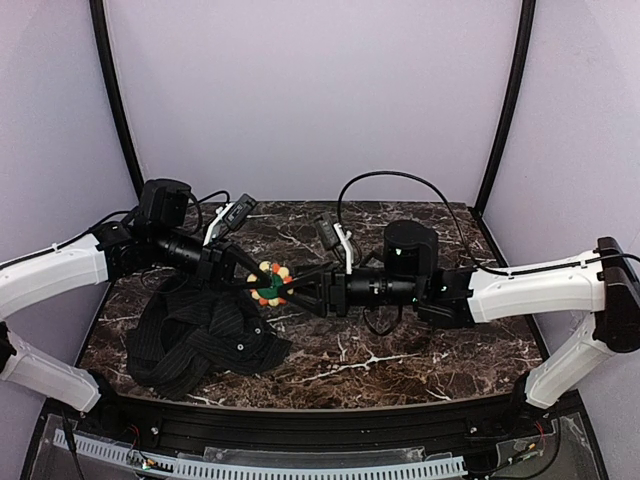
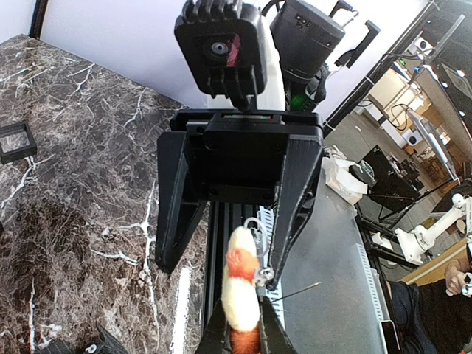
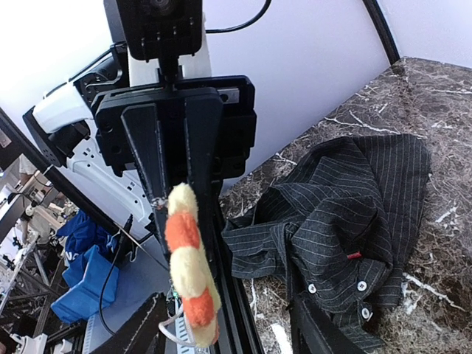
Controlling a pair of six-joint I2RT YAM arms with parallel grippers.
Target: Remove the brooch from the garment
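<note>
The flower brooch [image 1: 270, 285], green-centred with cream and orange petals, is raised above the table between my grippers. My left gripper is shut on it. In the left wrist view it shows edge-on, with a white wire loop and metal clasp. My right gripper faces it from the right and stands open, its fingers beside the brooch. The dark pinstriped garment [image 3: 346, 199], with white buttons, lies crumpled on the table's left part, below and apart from the brooch.
The marble table [image 1: 430, 360] is bare on the right beneath the right arm. A small black square frame [image 2: 16, 144] lies on it in the left wrist view. Walls [image 1: 310, 110] enclose the back and sides; a rail runs along the front edge.
</note>
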